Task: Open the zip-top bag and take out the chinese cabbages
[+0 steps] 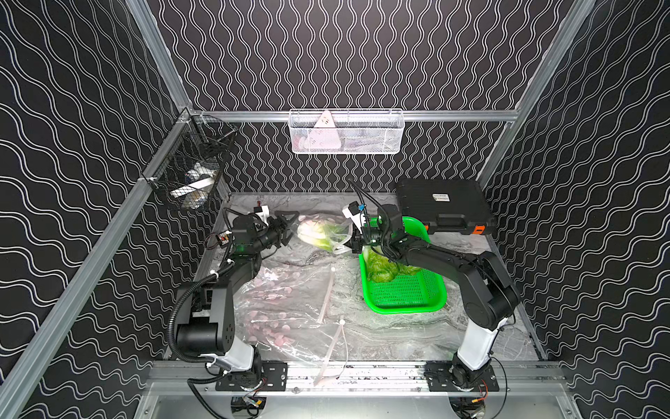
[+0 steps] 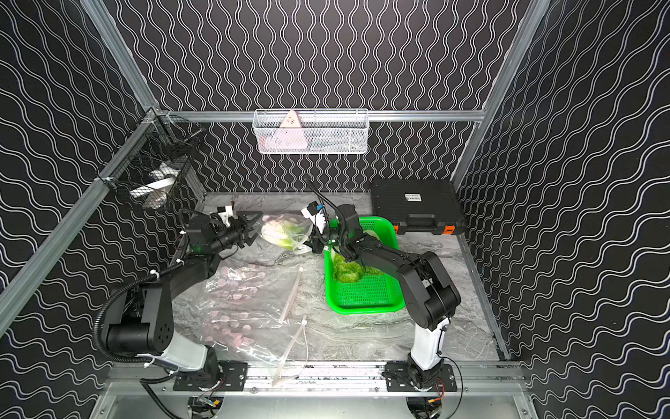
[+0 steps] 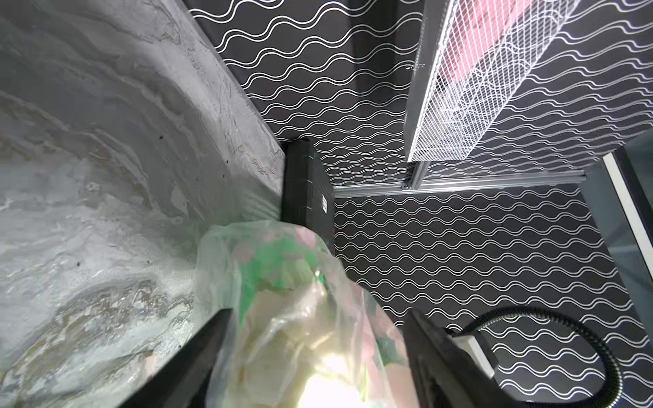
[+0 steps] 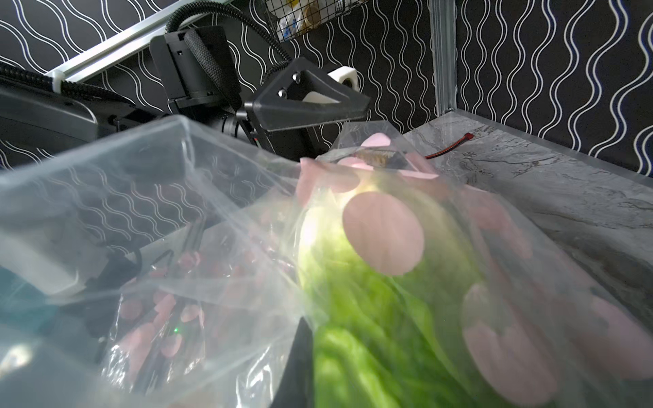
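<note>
A clear zip bag with pink dots (image 1: pixel 324 230) holding a Chinese cabbage (image 2: pixel 282 234) is raised between my grippers, left of the green basket. My left gripper (image 1: pixel 286 227) stands part open at the bag's left end, its blurred fingers either side of the plastic in the left wrist view; whether they touch it is unclear. My right gripper (image 1: pixel 354 241) is at the bag's other end, shut, its tips mostly hidden by plastic. In the right wrist view the cabbage (image 4: pixel 381 306) shows through the bag.
The green basket (image 1: pixel 403 307) holds leafy cabbage (image 1: pixel 382 272) on the right. Flattened dotted bags (image 2: pixel 244 314) cover the front left. A black case (image 1: pixel 439 199) sits at the back right; a white wire basket (image 1: pixel 345 139) hangs on the back wall.
</note>
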